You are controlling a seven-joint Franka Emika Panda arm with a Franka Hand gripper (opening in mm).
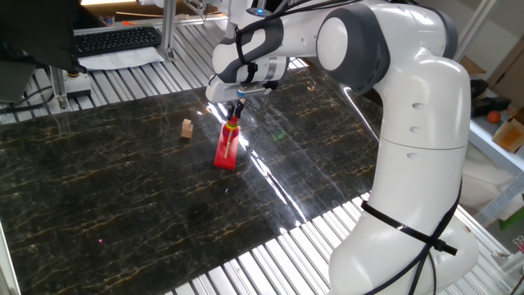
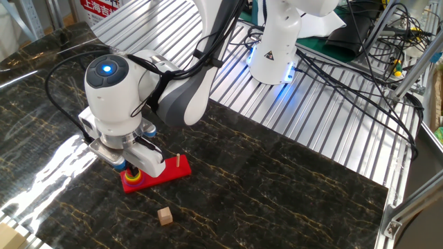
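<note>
A red board lies on the dark marbled tabletop, with a bare thin wooden peg standing toward one end. At its other end sit a yellow ring and some red pieces around it. Directly above this end, my gripper points down, its dark fingertips close to the topmost red piece. Whether the fingers grip that piece or only touch it is too small to make out; the gripper's body covers much of this spot in exterior view 2.
A small light wooden block stands on the tabletop, apart from the board. A keyboard lies beyond the dark slab on the slatted metal surface. Broad areas of the tabletop around the board are clear.
</note>
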